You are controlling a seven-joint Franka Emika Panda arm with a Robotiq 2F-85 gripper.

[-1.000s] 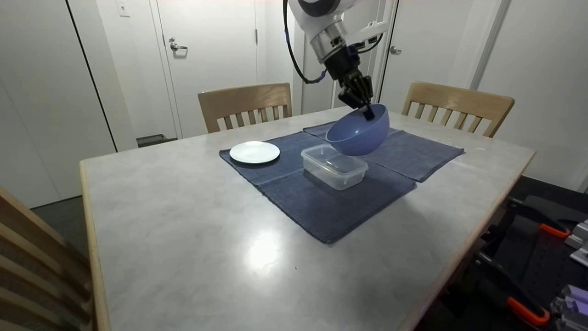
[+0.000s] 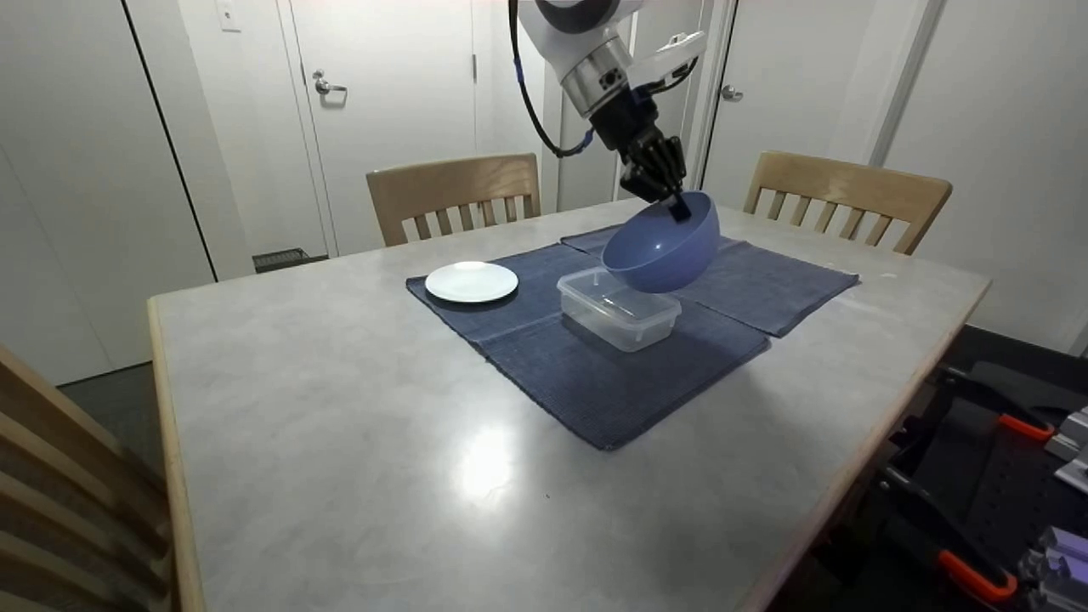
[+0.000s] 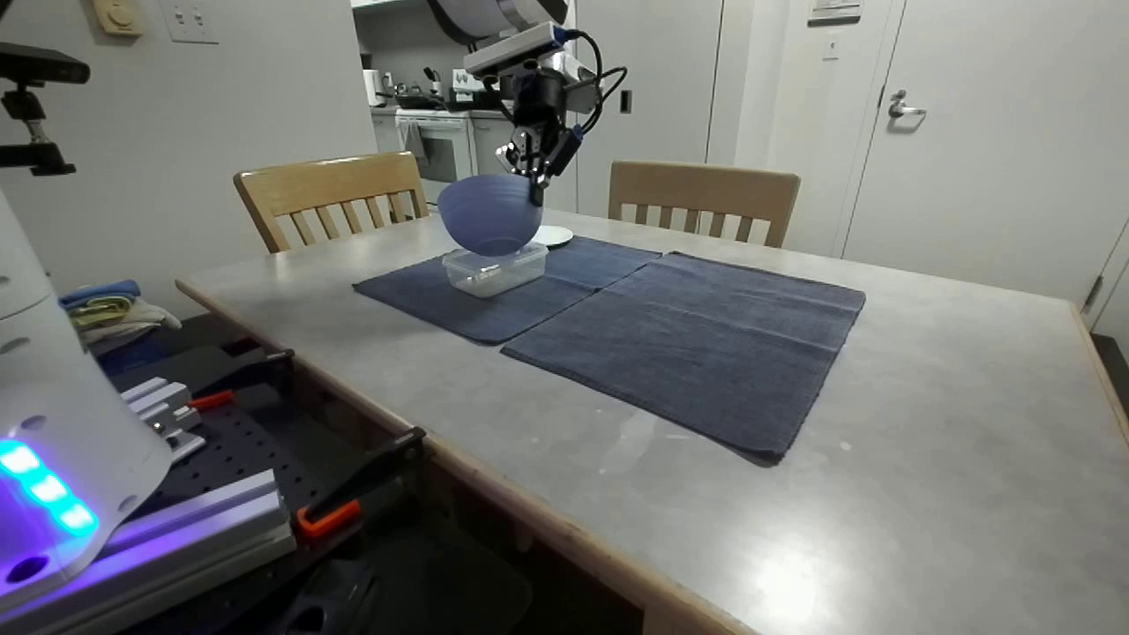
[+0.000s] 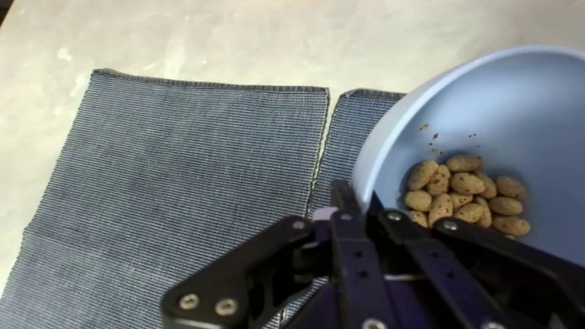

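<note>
My gripper is shut on the rim of a blue bowl [image 4: 548,120], one finger outside the wall and one inside. Several tan, speckled nut-like pieces [image 4: 469,183] are gathered low inside the bowl, with a few crumbs on its wall. In the first exterior view the bowl [image 2: 668,245] hangs tilted, its mouth toward the left, above and partly over a clear plastic container [image 2: 619,311]. That container stands upright on a dark blue placemat [image 2: 632,403]; whether anything lies in it I cannot tell.
A white plate [image 2: 471,281] lies on the same placemat, left of the container. Another dark blue placemat [image 3: 699,339] is beside it, bare. Wide stretches of the grey table [image 2: 337,428] are free, and wooden chairs [image 2: 454,194] stand around it.
The arm has shifted slightly left in the first exterior view. The bowl remains gripped, hanging a touch lower near the container; plate and container have not moved.
</note>
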